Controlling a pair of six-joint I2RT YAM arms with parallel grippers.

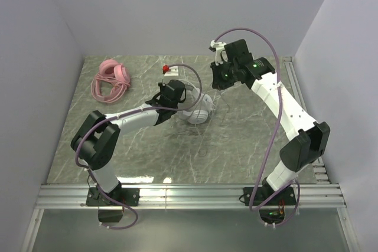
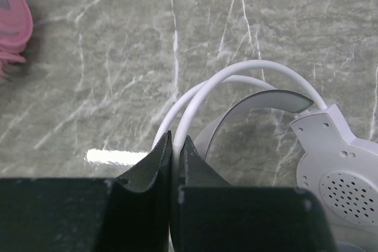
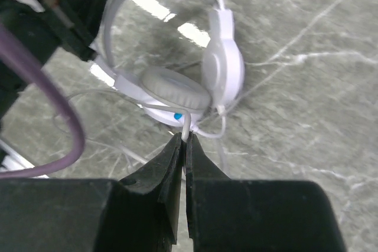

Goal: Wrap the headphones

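Note:
White headphones [image 1: 199,115] are held up above the grey marbled table between my two arms. My left gripper is shut on one of the white tubes of their headband [image 2: 257,65]; a perforated ear cup [image 2: 347,182] shows to its right. In the right wrist view, both ear cups sit close together, one of them a white shell [image 3: 223,66] and the other showing its grey cushion [image 3: 176,88]. My right gripper is shut on the thin white cable [image 3: 155,106], which runs in loose loops past the cups.
Pink headphones [image 1: 121,74] with their cable wound round them lie at the back left. A purple hose runs along each arm. The table's front and right side are clear.

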